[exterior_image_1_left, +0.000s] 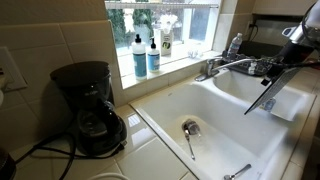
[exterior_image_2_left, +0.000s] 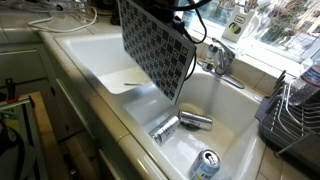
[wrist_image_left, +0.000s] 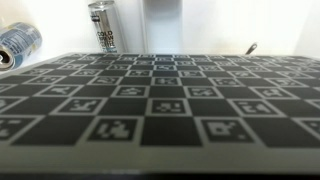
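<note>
A flat board (exterior_image_2_left: 158, 48) with a black-and-white pattern of coded squares hangs tilted in the air above the double sink (exterior_image_1_left: 222, 112). It fills the lower part of the wrist view, where its patterned face (wrist_image_left: 168, 106) spreads in front of the camera. From the upper right of exterior view 1 my gripper (exterior_image_1_left: 282, 70) reaches in, with the dark, thin board (exterior_image_1_left: 268, 92) at its end. Neither finger can be made out, so how the fingers stand on the board is hidden.
One basin holds silver cans (exterior_image_2_left: 195, 121) and a blue-and-white can (exterior_image_2_left: 205, 166). Metal utensils (exterior_image_1_left: 190, 130) lie in the other. Beyond stand the faucet (exterior_image_1_left: 212, 66) and soap bottles (exterior_image_1_left: 153, 55). A coffee maker (exterior_image_1_left: 90, 105) and a dish rack (exterior_image_2_left: 292, 118) flank the sink.
</note>
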